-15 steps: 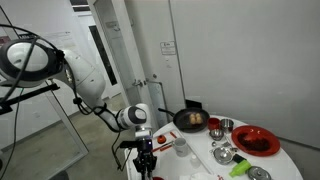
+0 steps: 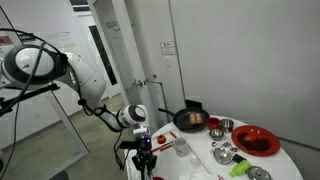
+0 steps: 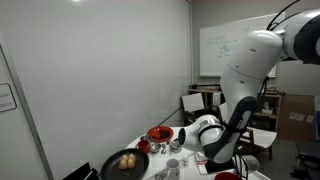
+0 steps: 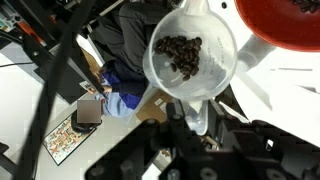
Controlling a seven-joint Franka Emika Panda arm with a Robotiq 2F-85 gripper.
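Observation:
My gripper is shut on the short pale handle of a white scoop (image 4: pixel 222 42). Dark brown beans (image 4: pixel 178 50) lie in the scoop's bowl. A red bowl (image 4: pixel 268 28), with more dark beans inside, is partly visible at the upper right of the wrist view, beside the scoop. Exterior view 1 shows the gripper (image 2: pixel 146 163) low over the table's near left edge; the scoop is hard to make out there. In exterior view 2 the red bowl (image 3: pixel 228 176) is cut off by the bottom edge.
A red plate (image 2: pixel 256 140) stands at the table's right, with a dark pan (image 2: pixel 191 120) at the back. Metal cups (image 2: pixel 214 123), a light mug (image 2: pixel 181 147) and a green item (image 2: pixel 240 168) occupy the middle. A white door stands behind the arm.
The arm keeps nearly the same pose throughout, with at most a slight shift at the gripper. Objects on the table stay where they were.

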